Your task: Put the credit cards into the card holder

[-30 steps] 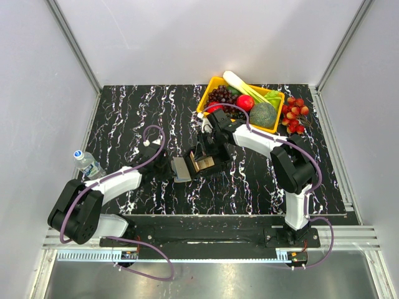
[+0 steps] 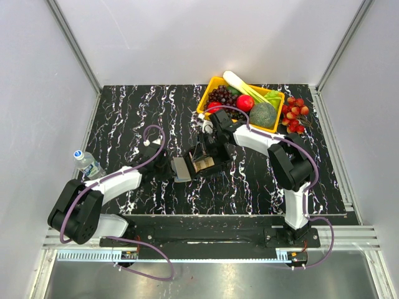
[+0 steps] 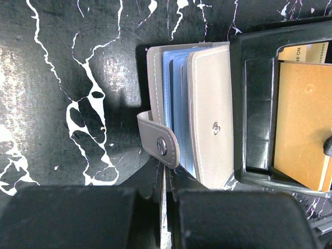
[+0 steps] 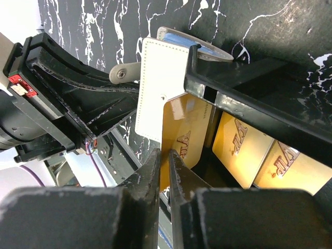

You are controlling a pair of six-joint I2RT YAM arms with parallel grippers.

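The beige card holder point(image 3: 212, 116) stands partly open, with pale blue sleeves point(image 3: 179, 98) between its covers and a snap strap point(image 3: 160, 142) at its side. My left gripper is shut at the holder's edge by the strap, pinching it. Right of the holder is a black box point(image 3: 254, 150) of gold-orange cards point(image 4: 236, 148). One gold card point(image 4: 184, 127) stands tilted at the box's holder-side wall, and my right gripper is shut on it. The right gripper's fingertips lie inside the box.
A yellow basket point(image 2: 201, 107) of fruit and vegetables stands at the back right, with red fruit point(image 2: 294, 115) beside it. At the left stands a water bottle point(image 2: 90, 164). The dark marbled table is clear at the back left and front right.
The right arm has shifted very slightly, and more gold shows under its gripper in the box. The left arm and the holder have stayed put.
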